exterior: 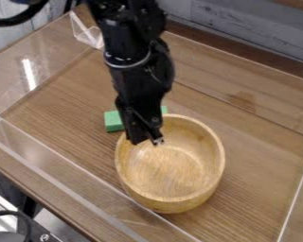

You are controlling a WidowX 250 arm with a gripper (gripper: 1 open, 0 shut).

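The black robot arm reaches down from the top centre to its gripper (144, 130), which hangs over the back-left rim of a round wooden bowl (180, 175). The gripper looks shut, with nothing visible between its fingers, though their tips are dark and hard to make out. A green block (114, 120) lies on the table just behind and left of the bowl, partly hidden by the gripper. The bowl's visible inside is empty.
The wooden table (249, 113) has free room to the right and left of the bowl. A pale wall (242, 38) runs along the back. Clear edging lines the left, and a dark cable lies at the bottom left.
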